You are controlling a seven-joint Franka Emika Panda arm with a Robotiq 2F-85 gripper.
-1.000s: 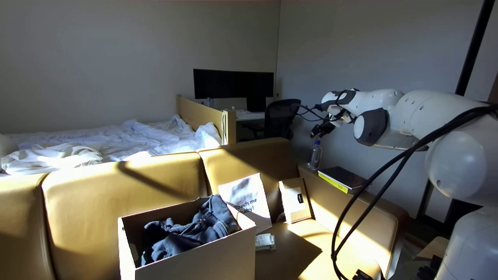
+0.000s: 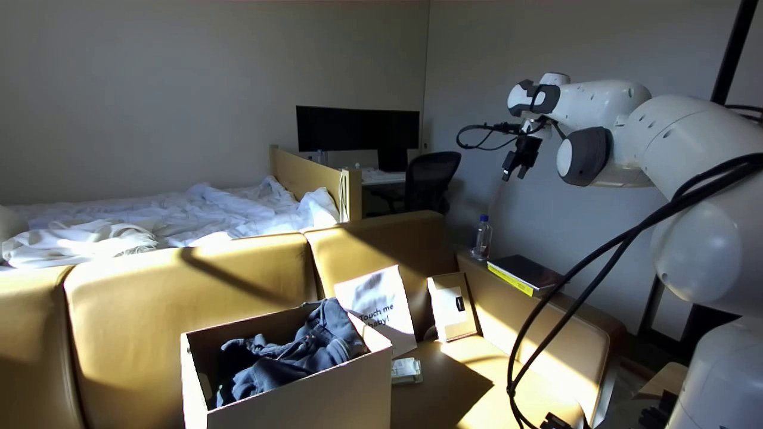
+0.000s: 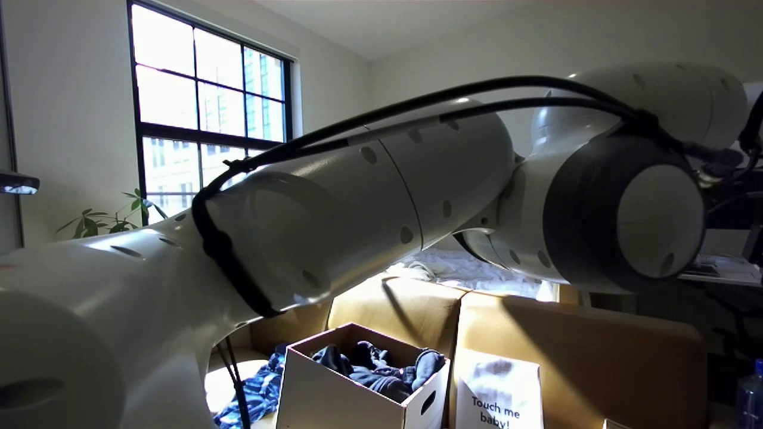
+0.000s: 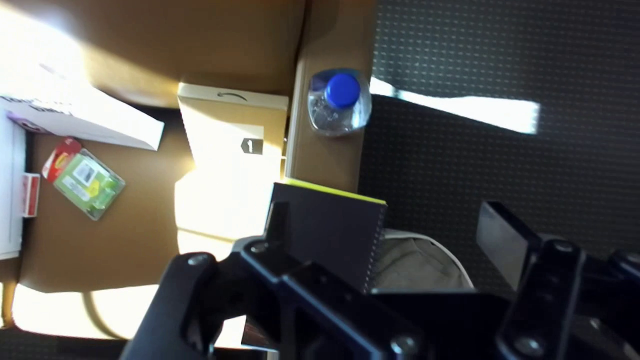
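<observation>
High above the sofa's right armrest, my gripper point(image 2: 514, 176) hangs open with nothing between its fingers. From the wrist view, the open gripper looks down past a clear bottle with a blue cap point(image 4: 342, 99), which stands upright on the armrest point(image 4: 330, 159). A dark notebook with a yellow edge point(image 4: 330, 225) lies on the same armrest, partly covered by a finger in that view. In exterior view 1, the bottle point(image 2: 482, 239) is below and left of the gripper, clearly apart from it, and the notebook point(image 2: 526, 271) sits nearer the arm.
An open white box point(image 2: 300, 397) holds dark clothes point(image 2: 293, 357) on the sofa. Beside it lean a white printed panel point(image 2: 382, 307) and a tan box point(image 2: 452, 306). A small green and red packet point(image 4: 84, 177) lies on the seat. Air around the gripper is clear.
The arm has risen, taking the gripper up and to the right, away from the bottle top. The gripper now points more steeply down. Bottle, notebook and boxes have stayed put.
</observation>
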